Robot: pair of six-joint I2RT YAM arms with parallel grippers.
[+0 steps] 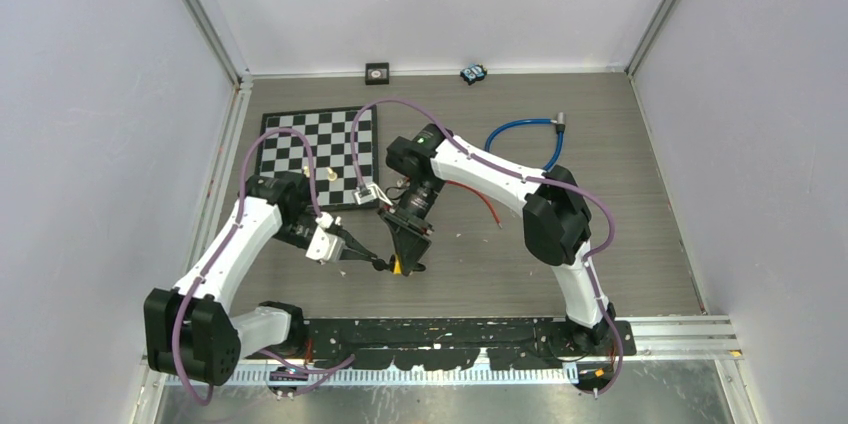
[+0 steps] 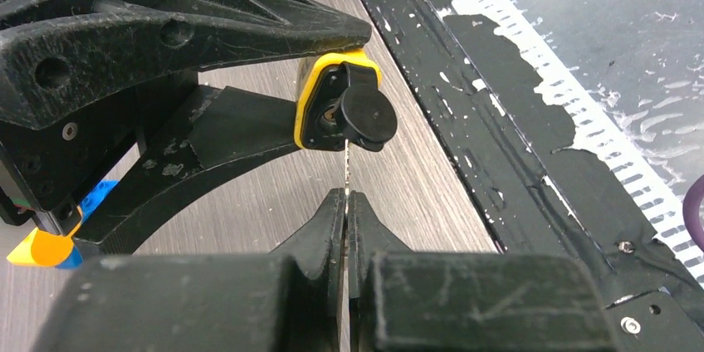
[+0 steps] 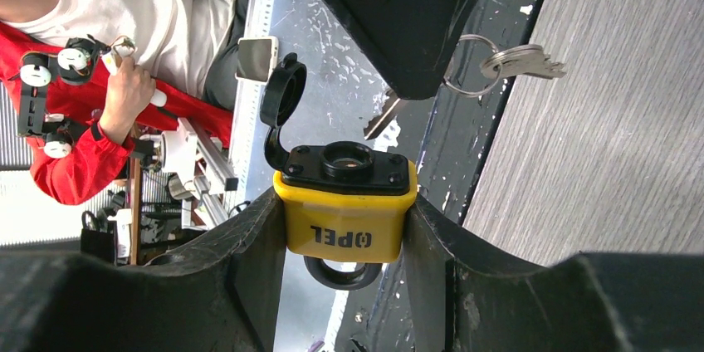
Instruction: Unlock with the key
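Observation:
The yellow OPEL padlock (image 3: 344, 223) sits between both fingers of my right gripper, shut on its body. Its black keyhole cap (image 3: 284, 90) is swung open, leaving the round keyhole collar (image 3: 347, 158) uncovered. In the left wrist view, the padlock's face (image 2: 328, 124) has the cap hanging over part of it. My left gripper is shut on a thin key (image 2: 347, 168), whose blade points at the padlock's lower edge. The blade (image 3: 383, 116) is outside the keyhole in the right wrist view. A ring (image 3: 475, 93) with another key (image 3: 523, 61) hangs beside the left fingertips.
A chessboard (image 1: 345, 129) with small pieces lies at the back left. A blue hose (image 1: 520, 125) and a red cable (image 1: 492, 209) rest behind and beside the right arm. Bare table (image 1: 630, 214) stretches to the right. A person sits beyond the front edge.

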